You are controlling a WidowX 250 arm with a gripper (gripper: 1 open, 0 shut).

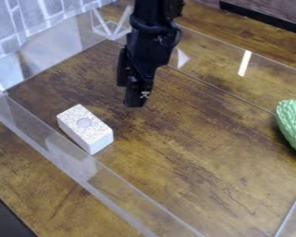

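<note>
A black robot gripper (136, 85) hangs over the wooden tray floor in the upper middle, its fingers pointing down; whether they are open or shut is hard to tell against the dark body. A white speckled block (86, 129) lies on the left part of the floor, below and left of the gripper and apart from it. A green bumpy vegetable-like object (291, 126) lies at the right edge, partly out of frame.
Clear plastic walls border the wooden floor (176, 176) on the left, back and right. A grey-white draped cloth (40, 23) is behind the upper left. The centre and lower floor are free.
</note>
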